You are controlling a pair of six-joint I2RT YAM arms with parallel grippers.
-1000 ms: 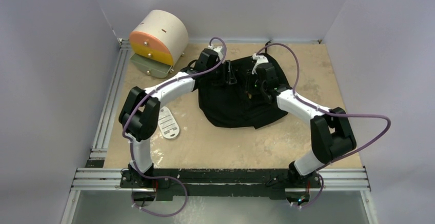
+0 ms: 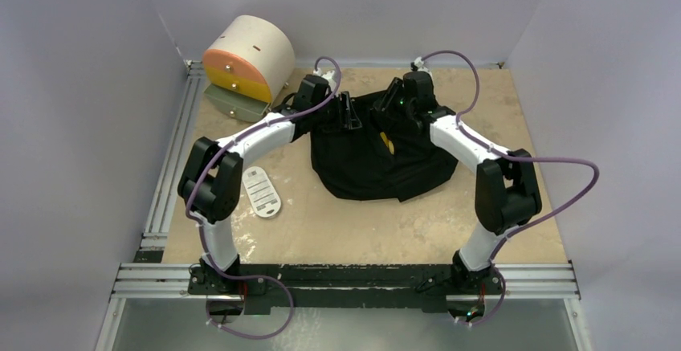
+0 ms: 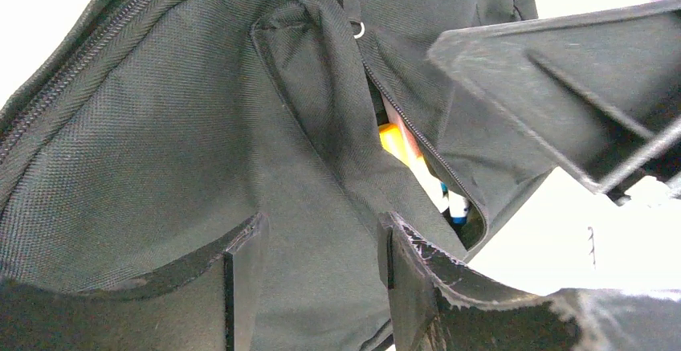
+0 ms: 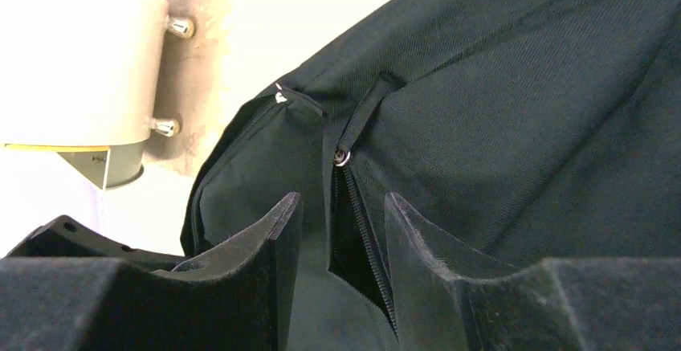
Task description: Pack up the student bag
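A black bag (image 2: 353,170) lies on the table. Its zipped pocket gapes in the left wrist view, showing yellow, pink and blue-white items (image 3: 393,138) inside. My left gripper (image 2: 348,112) is open above the bag's left part, with fabric below its fingers. My right gripper (image 2: 389,95) is open over the bag's upper part; in the right wrist view a zipper pull ring (image 4: 342,157) with a strap lies just beyond its fingertips. I see nothing held between either gripper's fingers.
A rounded cabinet (image 2: 261,54) with coloured drawers stands at the back left, close to the left arm. A white slab (image 2: 262,192) with labels lies left of the bag. The front and right of the table (image 2: 377,234) are clear.
My right gripper has moved toward the back of the bag, uncovering more of the yellow item in the top view. My left gripper has shifted slightly left.
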